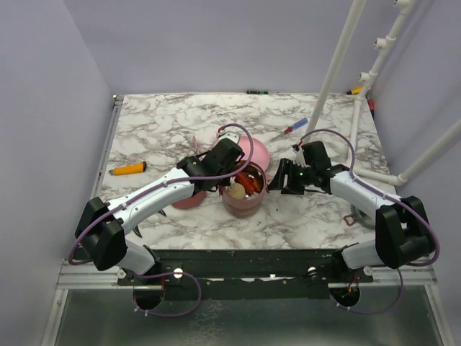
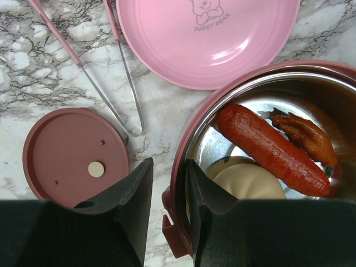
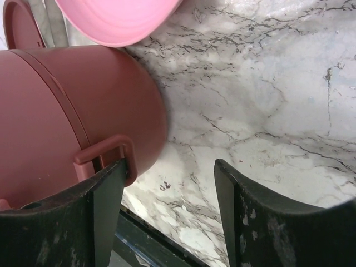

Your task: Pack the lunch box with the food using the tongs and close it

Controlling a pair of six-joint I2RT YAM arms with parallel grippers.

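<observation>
The round brown-red lunch box (image 1: 243, 207) stands lidless on the table, a sausage (image 2: 272, 150), a darker piece of meat (image 2: 306, 136) and a pale bun (image 2: 249, 181) inside its metal bowl. My left gripper is part open at the box's left rim, one finger outside and the other just over the inner edge. At the right side, my right gripper stands open; one finger is close against the box's side clip (image 3: 114, 150), contact unclear. The pink plate (image 2: 208, 33) lies behind the box, and the brown lid (image 2: 75, 153) to its left.
Pink-handled tongs (image 2: 108, 72) lie between plate and lid. A blue-handled screwdriver (image 1: 292, 128) is at the back right, a yellow-handled tool (image 1: 128, 168) at the far left. White pipes (image 1: 335, 68) rise on the right. Bare marble lies in front of the right gripper.
</observation>
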